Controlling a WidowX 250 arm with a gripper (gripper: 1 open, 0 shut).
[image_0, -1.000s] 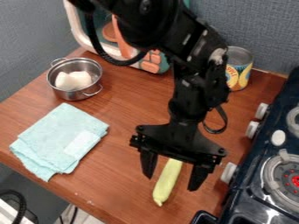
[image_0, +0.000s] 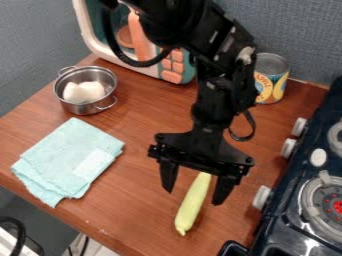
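Observation:
My black gripper (image_0: 195, 180) hangs over the middle of the wooden table with its two fingers apart, one on each side of the upper end of a pale yellow corn cob (image_0: 190, 208). The cob lies lengthwise on the table below it. Whether the fingers touch the cob cannot be told; they look open.
A stove (image_0: 305, 215) fills the right side. A folded light blue cloth (image_0: 60, 165) lies left, with a steel pot (image_0: 70, 96) holding white items behind it. A can (image_0: 266, 80) and a toy microwave (image_0: 174, 70) stand at the back.
The gripper has risen a little and shifted slightly back from where it was, uncovering more of the cob's upper end. The cob has not visibly moved.

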